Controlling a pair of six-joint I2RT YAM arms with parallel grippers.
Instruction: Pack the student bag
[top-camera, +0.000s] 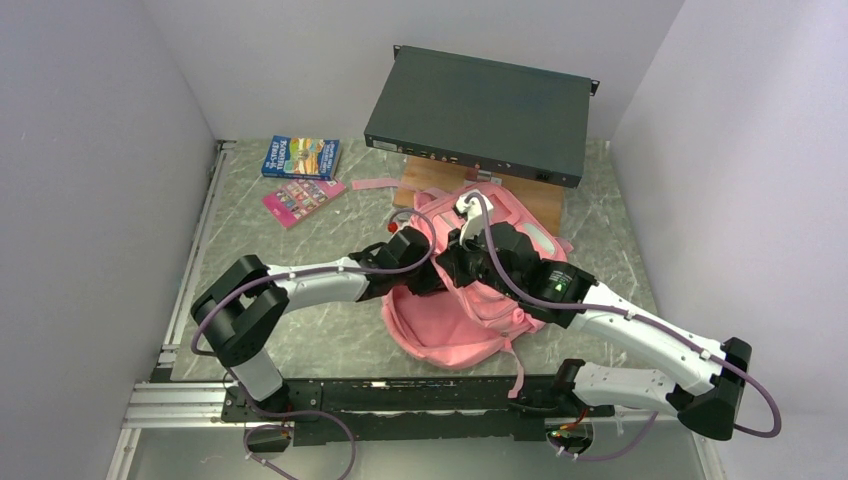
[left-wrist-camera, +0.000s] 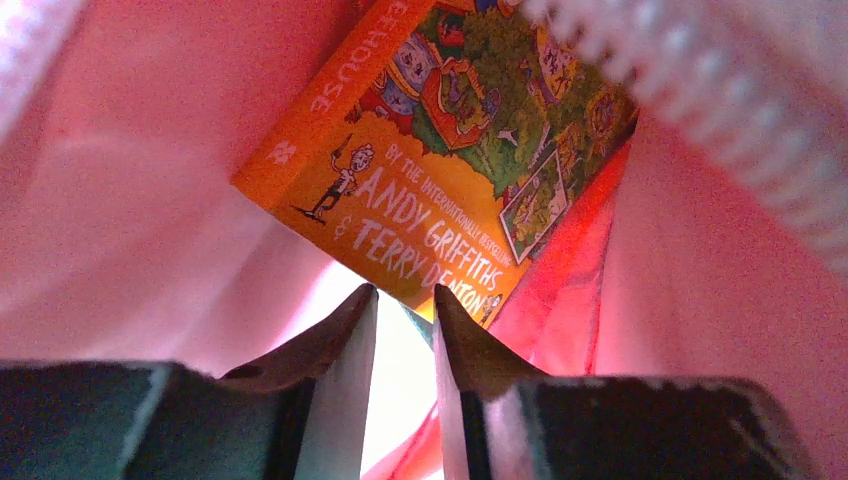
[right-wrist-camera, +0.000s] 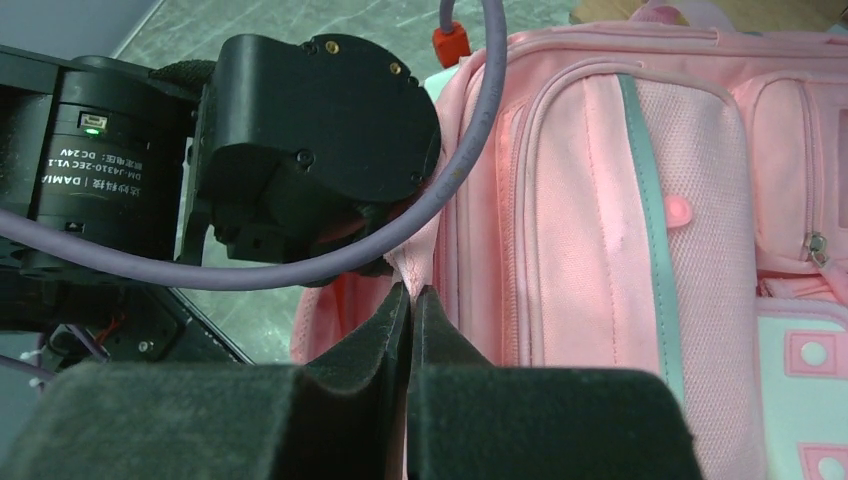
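Observation:
The pink bag (top-camera: 440, 335) lies open toward the front in the top view. Inside it, an orange storybook (left-wrist-camera: 420, 190) rests at a slant, its cover facing the left wrist camera. My left gripper reaches into the bag, with a narrow gap between its fingers. The book's lower edge shows at the fingertips; whether it is gripped is unclear. In the right wrist view, my right gripper is shut on a thin fold of bag fabric (right-wrist-camera: 415, 258). A blue book (top-camera: 301, 158) and a pink book (top-camera: 302, 201) lie on the table at the far left.
A dark flat box (top-camera: 480, 108) stands behind the bag above a wooden board (top-camera: 535, 200). My left forearm (right-wrist-camera: 320, 150) sits close beside the right gripper. Table surface (top-camera: 300, 245) has two books on the left.

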